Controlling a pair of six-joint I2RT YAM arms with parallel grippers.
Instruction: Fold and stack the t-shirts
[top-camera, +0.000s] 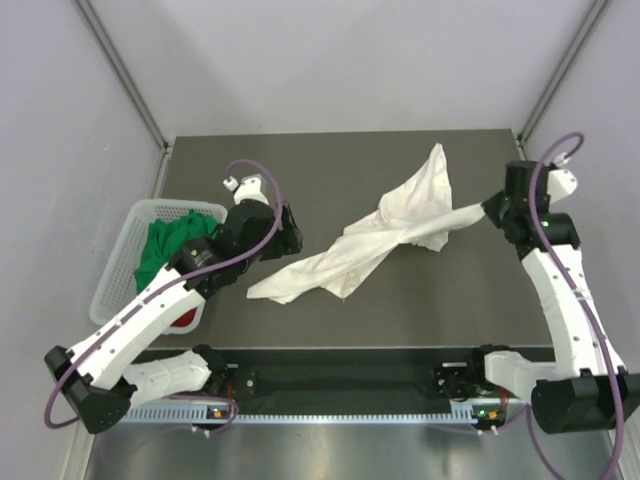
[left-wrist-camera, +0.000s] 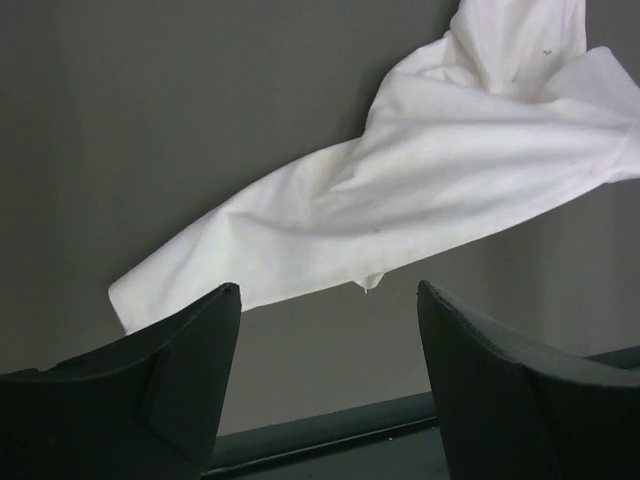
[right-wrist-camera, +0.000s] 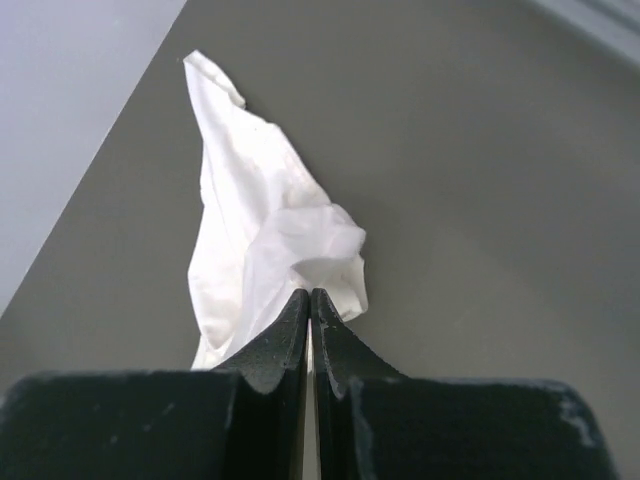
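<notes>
A white t-shirt (top-camera: 385, 235) lies crumpled and stretched out across the middle of the dark table. Its right-hand end is lifted towards my right gripper (top-camera: 492, 208), which is shut on the cloth. In the right wrist view the fingertips of the right gripper meet, with white fabric (right-wrist-camera: 275, 250) just beyond and under them. My left gripper (top-camera: 290, 235) hangs above the table, left of the shirt's middle. In the left wrist view the left gripper is open, nothing between its fingers, over the shirt's lower edge (left-wrist-camera: 300, 270).
At the left a white basket (top-camera: 112, 265) holds a green cloth (top-camera: 168, 243) and something red (top-camera: 185, 318). The table (top-camera: 300, 165) is bare behind the shirt and in front of it. Pale walls enclose the table's sides and back.
</notes>
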